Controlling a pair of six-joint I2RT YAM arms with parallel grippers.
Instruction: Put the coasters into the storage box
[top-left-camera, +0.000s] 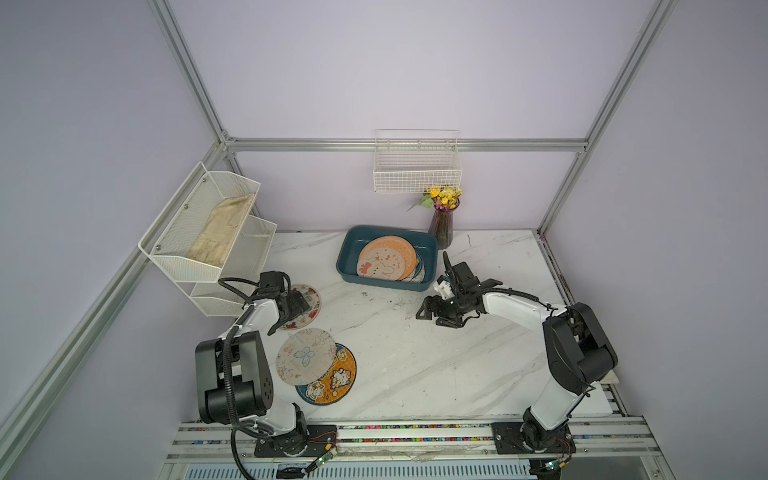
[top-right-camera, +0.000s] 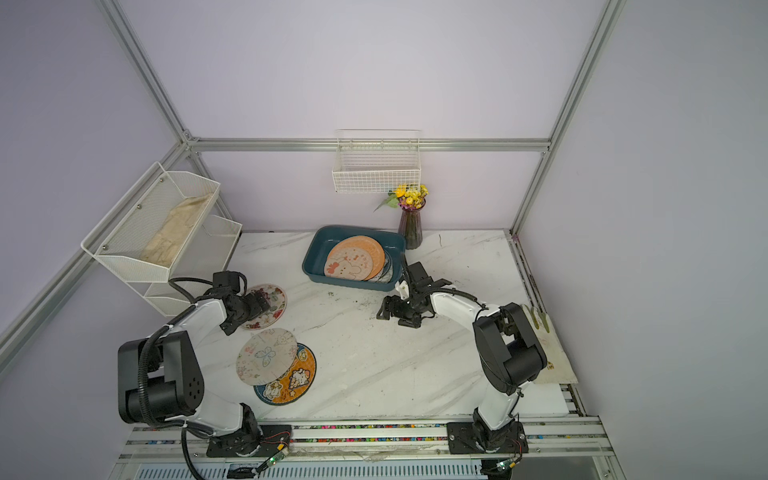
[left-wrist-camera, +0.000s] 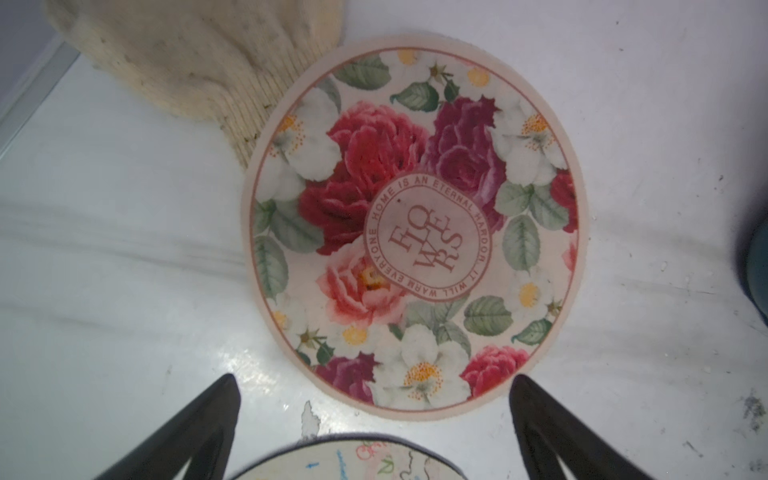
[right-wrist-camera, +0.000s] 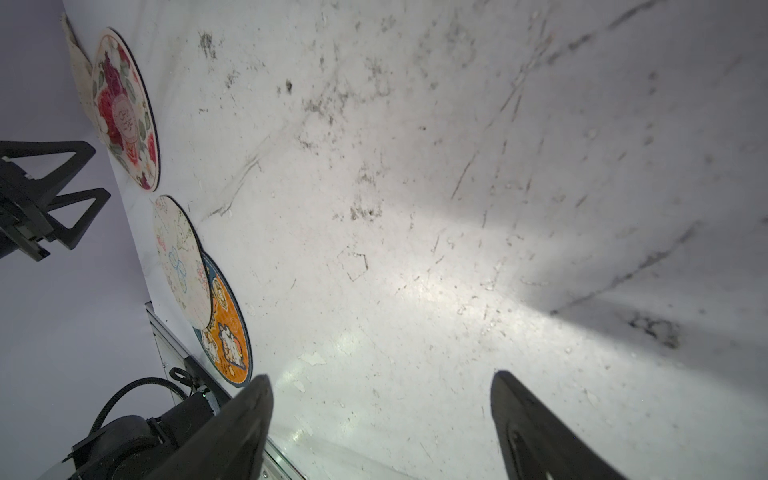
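Note:
A round floral coaster (left-wrist-camera: 416, 232) lies flat on the table under my left gripper, which is open and empty above its near edge. Closer to the front, a pale coaster with a blue flower (top-left-camera: 305, 357) partly overlaps an orange and blue coaster (top-left-camera: 334, 381). The blue storage box (top-left-camera: 349, 266) stands at the back; inside it rest an orange coaster (top-left-camera: 406, 248), a pale pink one (top-left-camera: 379, 263) and something grey partly hidden beneath. Over bare table in front of the box, my right gripper hangs open, nothing between its fingers.
A beige cloth (left-wrist-camera: 216, 72) touches the floral coaster's far left edge. White mesh shelves (top-left-camera: 232, 264) rise at the left, near my left arm. A vase of flowers (top-left-camera: 443, 224) stands right of the box. Table middle and right are mostly clear.

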